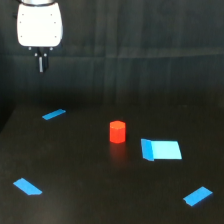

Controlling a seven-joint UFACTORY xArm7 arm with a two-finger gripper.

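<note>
A red block [117, 132] with a faceted outline stands upright on the dark table, near the middle of the camera view. My gripper [42, 66] hangs at the upper left, high above the table and well away from the block. Its dark fingers are small against the black backdrop, so whether they are parted cannot be made out. Right of the block lies a flat pale-blue square [166, 150], with a strip of blue tape [147, 150] along its left edge.
More pieces of blue tape lie flat on the table: one at the back left [54, 114], one at the front left [27, 187] and one at the front right [198, 196]. A dark curtain [140, 60] hangs behind. The table between these is bare.
</note>
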